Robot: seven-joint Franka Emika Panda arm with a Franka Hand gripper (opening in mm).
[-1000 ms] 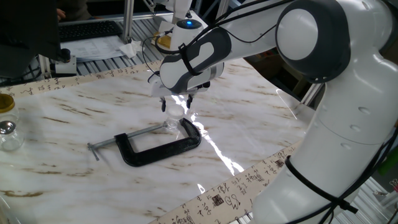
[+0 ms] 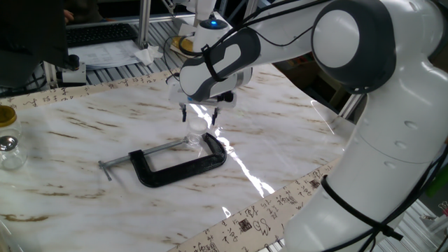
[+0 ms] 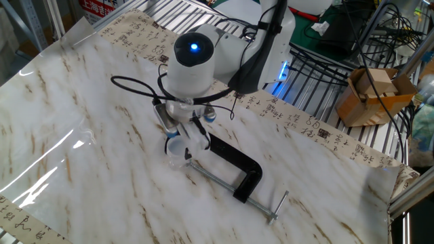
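Observation:
A black C-clamp with a silver screw lies on the marbled tabletop. At its mouth, between the screw's end and the frame's end, stands a small clear glass or plastic piece; its outline is faint. Directly over it my gripper points down, open, its dark fingers spread to either side of the clear piece's upper part. In the second exterior view, the clear piece shows below the gripper, by the clamp. Whether a finger touches it I cannot tell.
Clear jars, one with a yellow lid, stand at the table's left edge. A cardboard box sits on the rack beyond the table. Much of the marbled surface around the clamp is free.
My gripper has shifted and turned very slightly above the clear piece, its fingers still apart. The clamp and clear piece stay where they were.

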